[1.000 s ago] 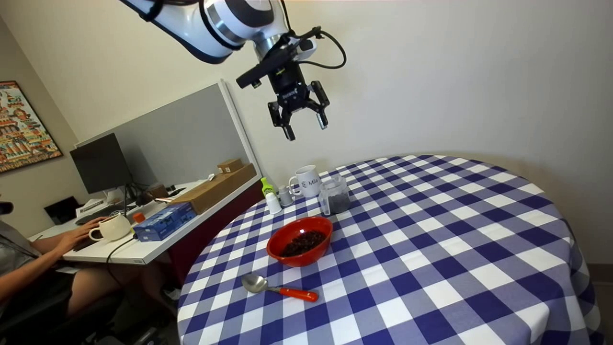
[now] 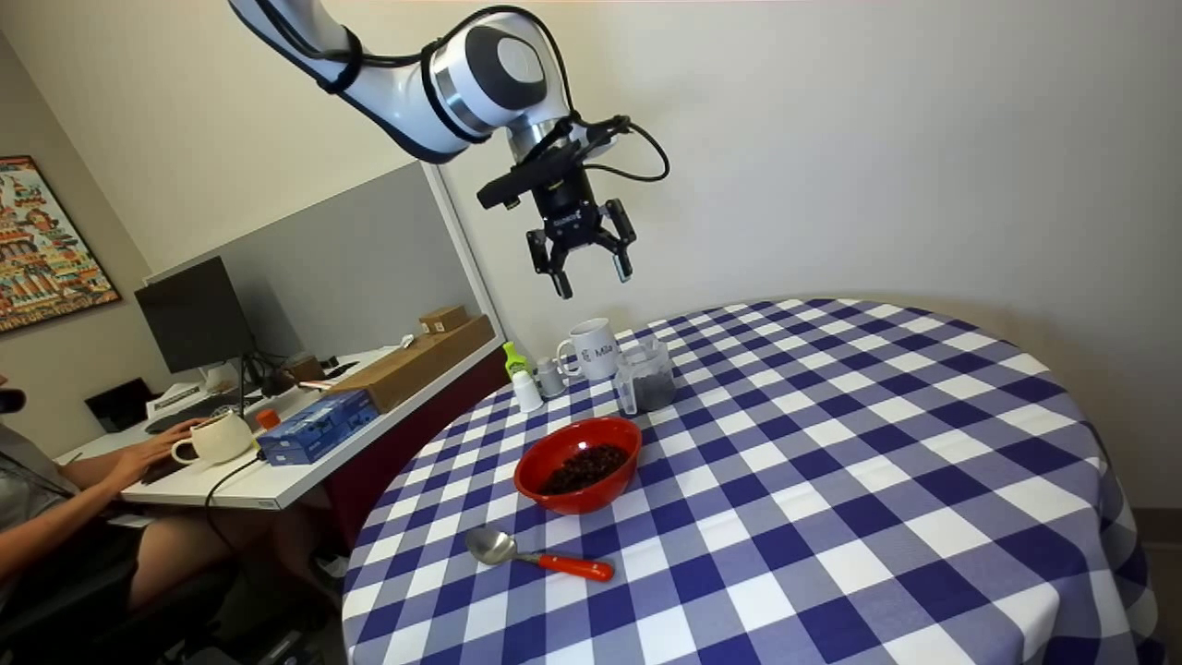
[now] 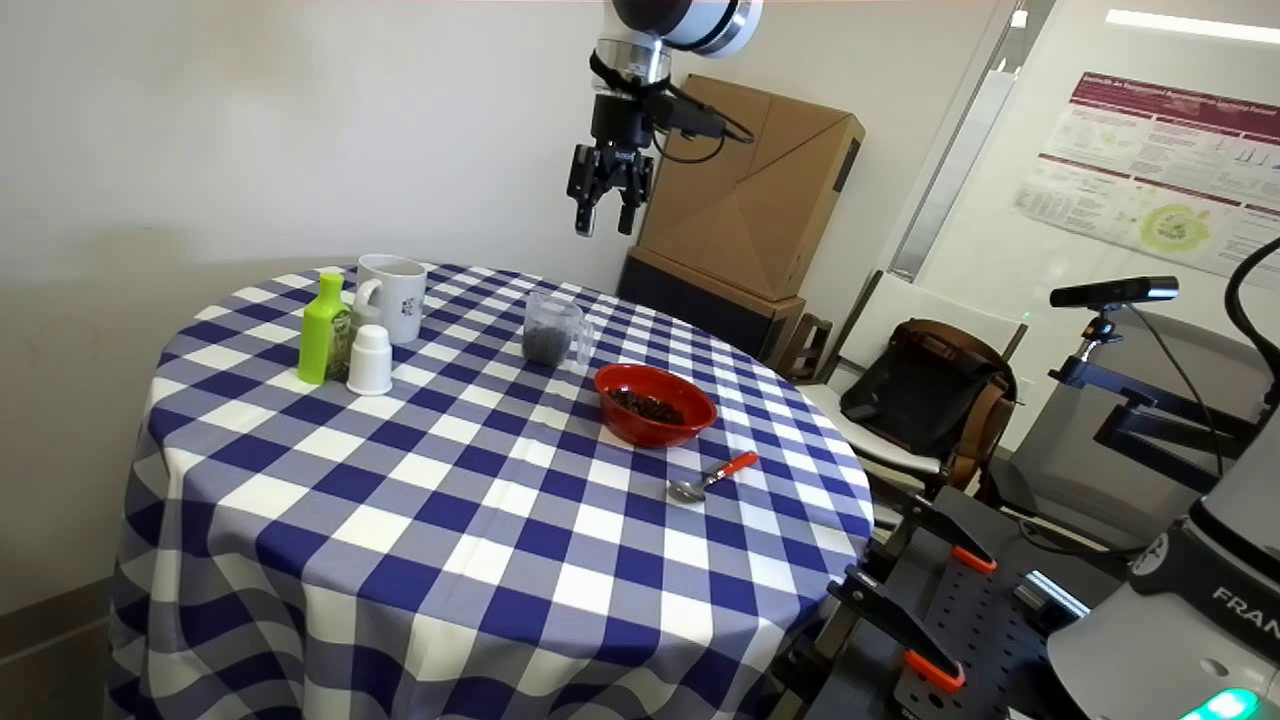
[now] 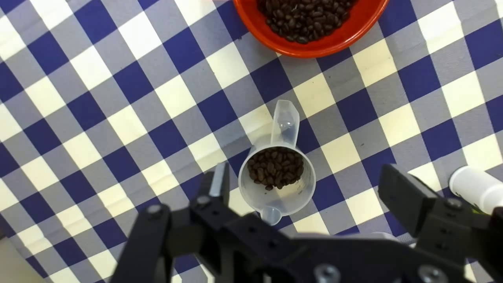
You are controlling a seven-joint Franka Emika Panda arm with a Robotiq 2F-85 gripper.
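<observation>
My gripper (image 2: 595, 284) hangs open well above the table, its fingers wide apart and empty. Below it in the wrist view stands a clear measuring cup (image 4: 297, 198), upright, partly filled with dark coffee beans (image 4: 274, 166). The cup's handle (image 4: 285, 123) points toward a red bowl (image 4: 311, 51), which also contains dark beans (image 4: 306, 19). In exterior view 2 the cup (image 3: 554, 326) sits just behind and left of the bowl (image 3: 657, 430). A spoon with a red handle (image 2: 576, 567) lies on the cloth in front of the bowl.
A white mug (image 3: 393, 300), a green bottle (image 3: 320, 330) and a white shaker-like container (image 3: 369, 362) cluster at one side of the table. Much of the checked tablecloth (image 2: 842, 477) is bare. A wall stands behind the table.
The arm and gripper have come down somewhat, with the gripper still open. The cup, bowl and spoon have stayed where they were.
</observation>
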